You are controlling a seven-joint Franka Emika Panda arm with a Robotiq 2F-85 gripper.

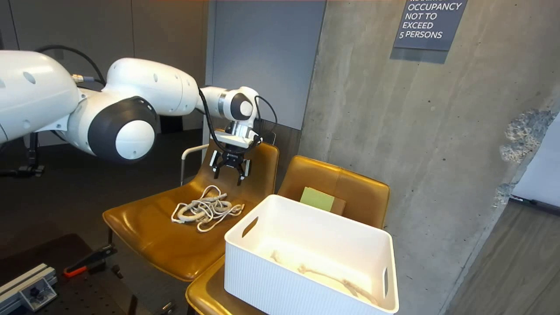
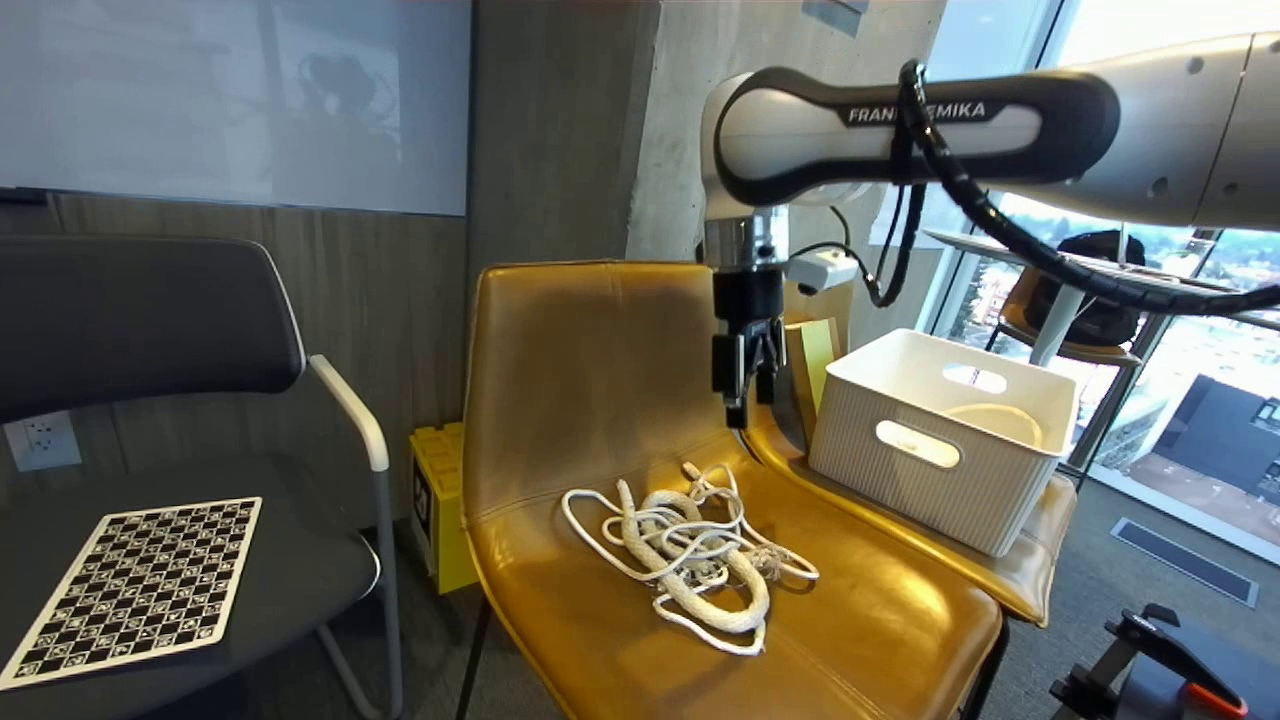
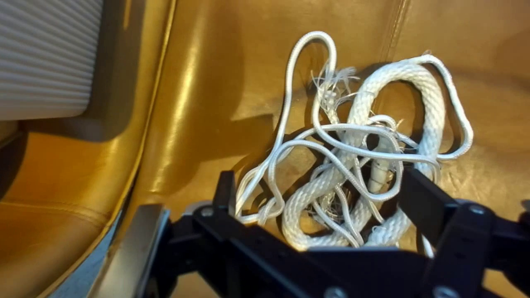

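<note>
A tangle of white rope, thick and thin cords together (image 1: 205, 210), lies on the seat of a tan chair (image 1: 152, 231). Above it hangs my gripper (image 1: 229, 177), open, pointing down, with clear space between its fingertips and the cords in both exterior views. In the wrist view the rope heap (image 3: 360, 131) spreads ahead of and between the two black fingers; nothing is held. On the neighbouring chair stands a white ribbed bin (image 2: 936, 450), with some pale rope (image 1: 328, 275) on its floor.
A green and brown block (image 1: 320, 200) leans behind the bin on its chair. The tan backrest (image 2: 588, 372) rises close beside my gripper. A dark chair holding a checkered board (image 2: 144, 588) stands to the left in exterior view 2.
</note>
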